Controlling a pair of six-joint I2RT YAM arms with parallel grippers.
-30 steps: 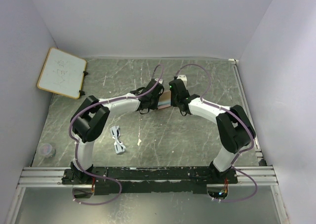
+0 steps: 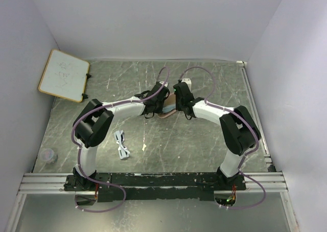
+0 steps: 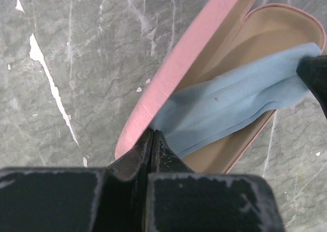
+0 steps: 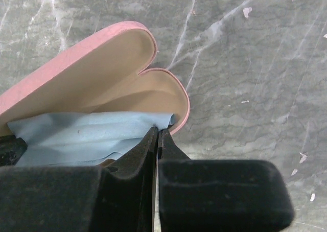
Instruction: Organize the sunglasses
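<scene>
An open glasses case, pink outside and tan inside, lies with a folded light-blue cloth (image 3: 219,101) along it; no sunglasses show. In the left wrist view its pink wall (image 3: 176,63) runs beside the cloth. My left gripper is shut on the cloth's near end, close against that wall. At the opposite end, by the case's rounded rim (image 4: 180,91), the right gripper is shut with its tips against the cloth; whether any of it is pinched there is unclear. From above, both arms largely cover the case (image 2: 167,114).
A folded grey-white item (image 2: 121,144) lies on the marble-patterned table at the front left. A whiteboard (image 2: 64,74) leans at the back left, and a clear round container (image 2: 48,155) stands near the left edge. Front centre is bare.
My right gripper has shifted slightly left, towards the left one. The visible part of the case has tilted and its lower edge shows nearer the front. The left arm looks still.
</scene>
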